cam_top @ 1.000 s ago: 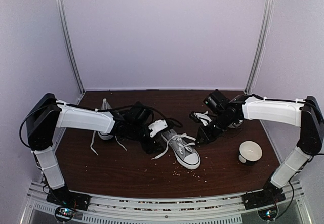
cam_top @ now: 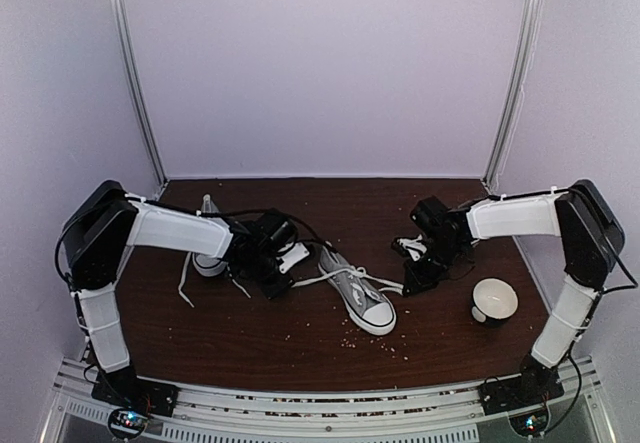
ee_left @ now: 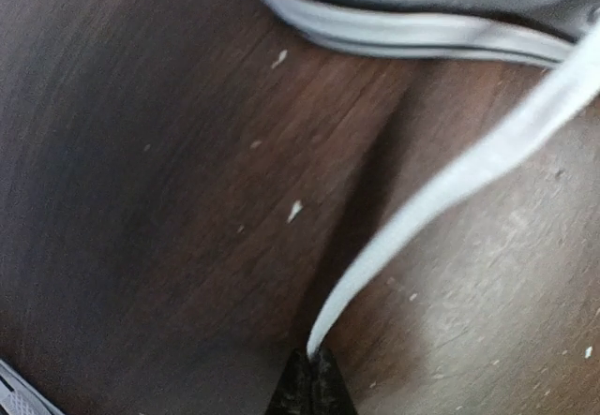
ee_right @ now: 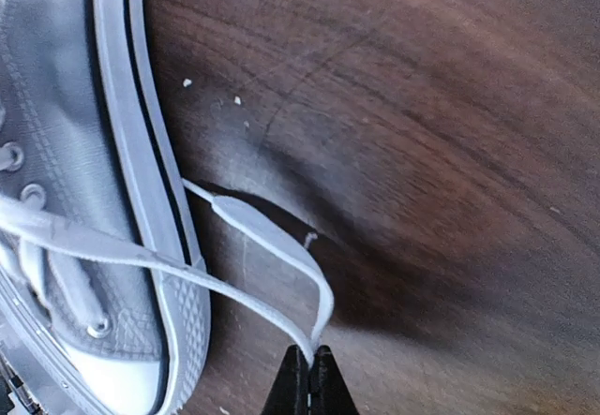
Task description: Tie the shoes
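A grey canvas shoe (cam_top: 371,304) with a white toe stands mid-table, toe toward the front. Off its left side runs a white lace (ee_left: 441,193), stretched taut, its end pinched by my left gripper, which is shut. To the right of the shoe, my right gripper is shut on the other lace (ee_right: 272,232), whose two strands form a loop ending at the fingertips. The knot over the shoe's tongue is out of both wrist views and too small to judge from above.
Another shoe (cam_top: 210,263) with loose laces (cam_top: 184,281) is at the back left, partly behind the left arm. A white-lined bowl (cam_top: 494,300) sits at the right. Light crumbs (cam_top: 350,343) lie before the middle shoe; the front of the table is otherwise clear.
The left gripper has shut on the left lace and moved leftward. Most recently the right gripper has moved toward the right, away from the shoe, with its loop. Both laces are drawn out straighter sideways.
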